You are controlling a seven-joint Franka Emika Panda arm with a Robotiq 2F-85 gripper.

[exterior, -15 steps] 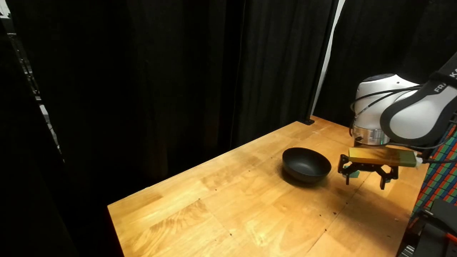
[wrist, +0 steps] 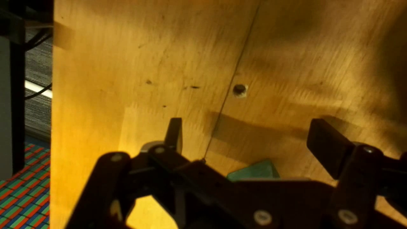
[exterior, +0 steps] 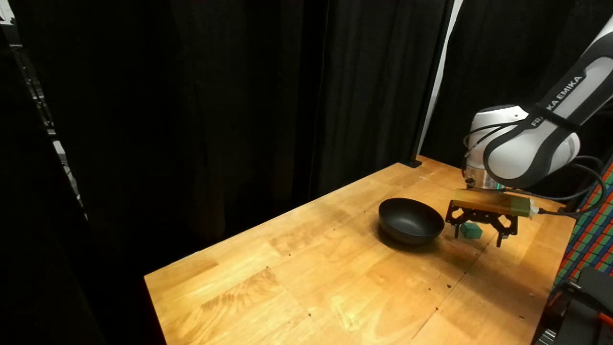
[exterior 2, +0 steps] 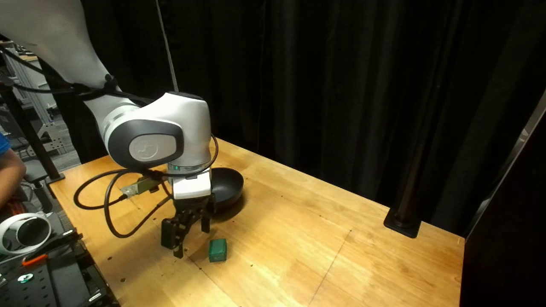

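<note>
A small green block [exterior 2: 217, 250] rests on the wooden table. In exterior view 1 the block [exterior: 471, 231] shows between the fingers of my gripper [exterior: 478, 237], but farther back than them. My gripper [exterior 2: 192, 241] is open above the table, to the left of the block in exterior view 2, holding nothing. From the wrist, only the top part of the block [wrist: 254, 171] shows, below the line between the fingertips of the gripper; the gripper's body hides the rest. A black bowl [exterior: 410, 222] sits upright near the gripper; the wrist partly covers the bowl [exterior 2: 227, 187] in exterior view 2.
The table [exterior: 322, 270] is bare over its larger part, away from the arm. A black post base [exterior 2: 402, 223] stands at its edge by the dark curtains. Beside the table's other side lies a cluttered black cart [exterior 2: 61, 276].
In exterior view 1 my gripper has moved left, toward the bowl, and slightly up in the picture. More of the green block shows between its fingers. Bowl and block have stayed put.
</note>
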